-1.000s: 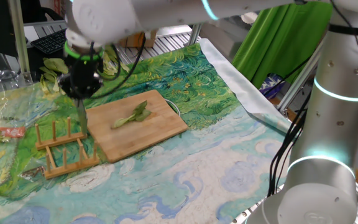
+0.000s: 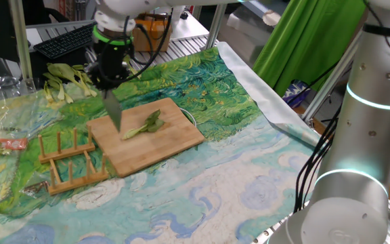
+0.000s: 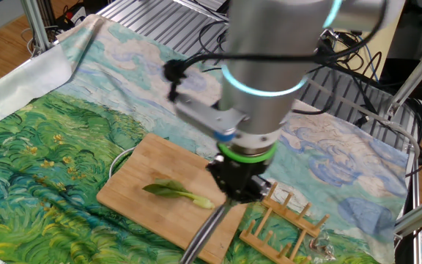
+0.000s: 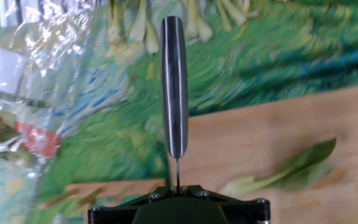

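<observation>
My gripper is shut on a silver knife, which hangs point-down over the left part of the wooden cutting board. In the wrist view the knife stands out from between the fingers, its thin part edge-on at the gripper. A leafy green vegetable lies on the board, to the right of the knife in exterior view 1 and apart from it. In exterior view 2 the knife slants down in front of the board, beside the vegetable.
A wooden peg rack stands left of the board. More leafy vegetables lie behind it. Clear plastic packaging is at the far left. The painted cloth is clear in front and to the right.
In exterior view 1, my gripper has moved right with the knife, from beside the peg rack and the board's left edge to over the board. Vegetable, board and rack have not moved.
</observation>
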